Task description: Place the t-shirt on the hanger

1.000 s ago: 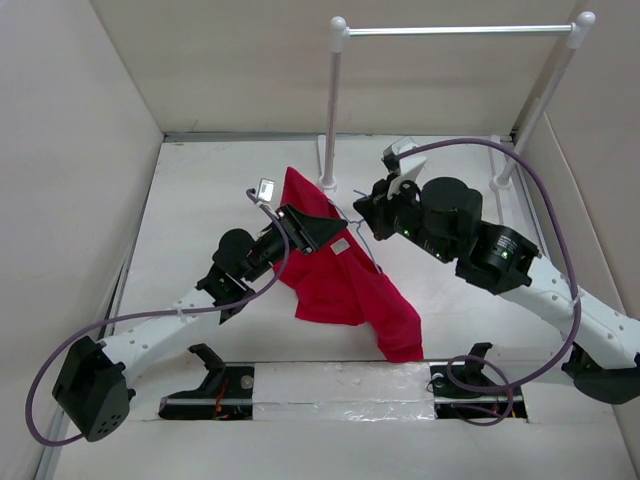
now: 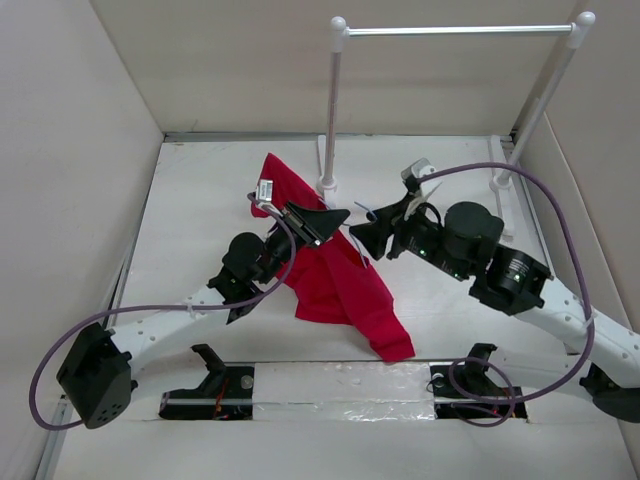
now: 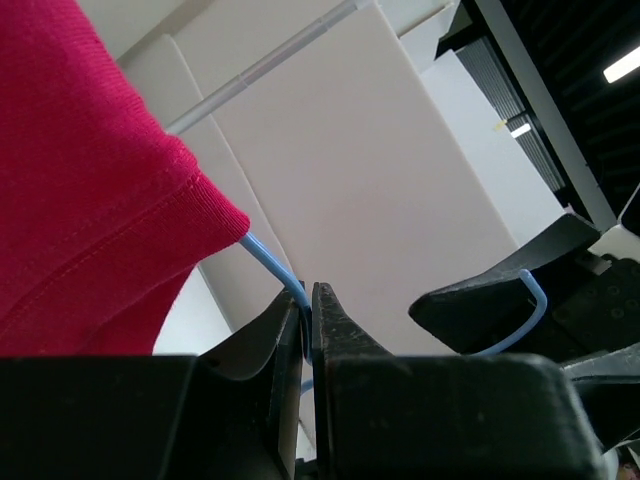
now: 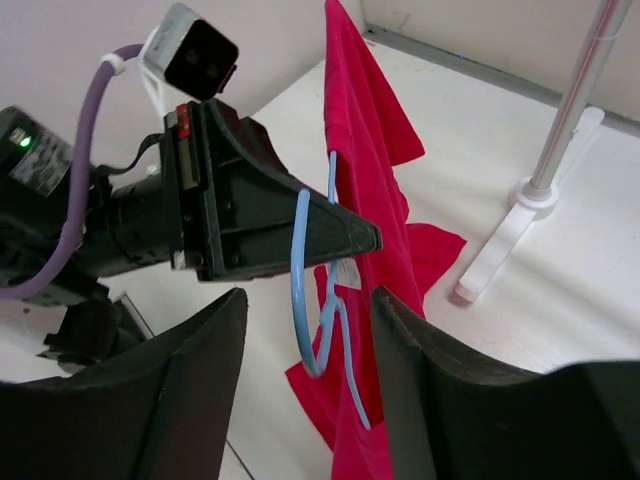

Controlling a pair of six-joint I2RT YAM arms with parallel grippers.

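Observation:
The red t-shirt (image 2: 370, 320) hangs draped down from around my left gripper (image 2: 325, 225), one edge over an arm of the light blue hanger (image 4: 304, 290). In the left wrist view my left gripper is shut on the hanger's wire, with the shirt sleeve (image 3: 120, 220) just beside it. My right gripper (image 2: 375, 228) faces it from the right, close to the hanger's other end; in the right wrist view its fingers stand apart around the hanger's near part, which does not appear held.
A white rack with a top rail (image 2: 455, 31) and posts (image 4: 565, 130) stands behind, its foot near the shirt. The white floor (image 2: 190, 220) is clear at left and right. Walls enclose both sides.
My right gripper has opened and drawn slightly right, away from the left one. My left gripper has moved slightly right, with the shirt shifting.

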